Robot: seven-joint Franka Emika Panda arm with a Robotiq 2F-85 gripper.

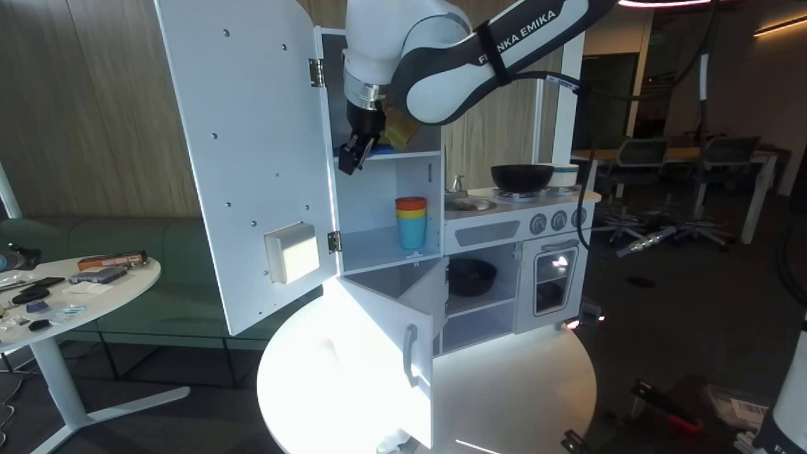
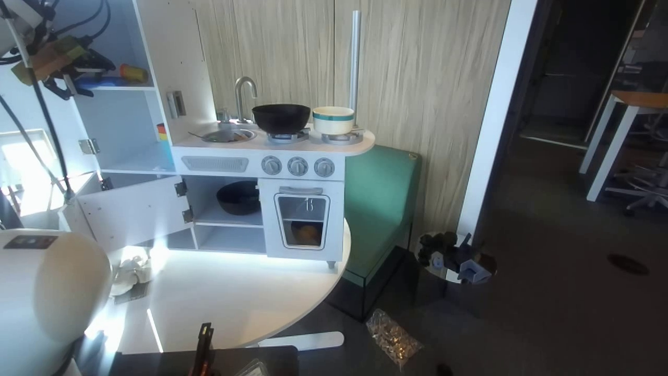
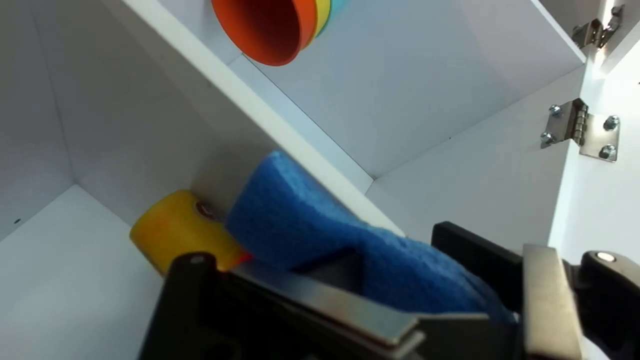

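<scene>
On the cabinet's upper shelf lies a blue soft piece [image 3: 312,222], sponge or cloth, along the shelf's front edge; in the exterior views the blue piece [image 1: 380,150] shows only partly. My gripper is at that edge, its metal-faced fingers [image 3: 549,306] apart. The blue piece reaches into the space around them; whether both fingers touch it cannot be told. Behind it a yellow cup-like thing [image 3: 183,231] rests on its side on the same shelf, also seen as a yellow shape [image 2: 133,73] in exterior view 2.
Stacked cups [image 1: 410,223] stand on the shelf below. The tall cabinet door [image 1: 257,166] hangs open at the left of the arm, and a lower door [image 1: 393,340] is open too. A black pan [image 1: 522,178] and a white pot [image 2: 333,119] sit on the stove.
</scene>
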